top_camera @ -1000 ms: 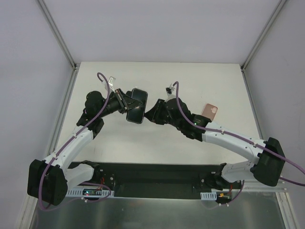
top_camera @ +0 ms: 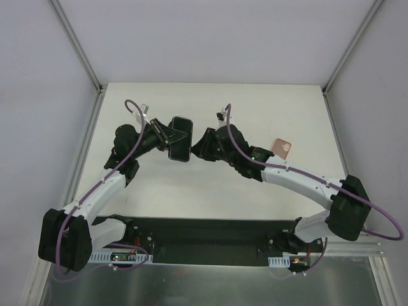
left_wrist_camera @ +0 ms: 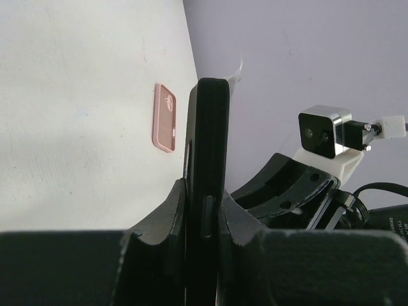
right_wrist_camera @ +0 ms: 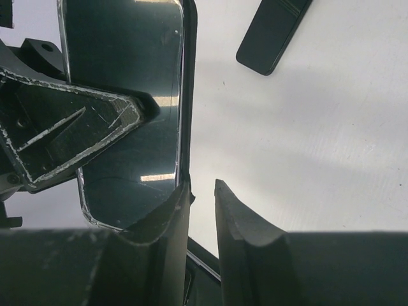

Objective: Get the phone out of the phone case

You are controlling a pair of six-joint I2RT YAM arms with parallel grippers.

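A black phone in its case point(top_camera: 181, 141) is held upright over the table by my left gripper point(top_camera: 168, 136), which is shut on it; the left wrist view shows its edge point(left_wrist_camera: 207, 140) between the fingers. In the right wrist view the phone's dark face point(right_wrist_camera: 127, 178) fills the left side. My right gripper is part open, one fingertip at the phone's near edge, the other apart over bare table.
A pink case point(top_camera: 281, 148) lies on the table point(top_camera: 229, 95) at the right. In the right wrist view a dark slim object point(right_wrist_camera: 271, 35) lies on the white surface.
Both arms have shifted slightly: the phone in my left gripper moved a little left and up in the top view, and my right arm moved slightly too.
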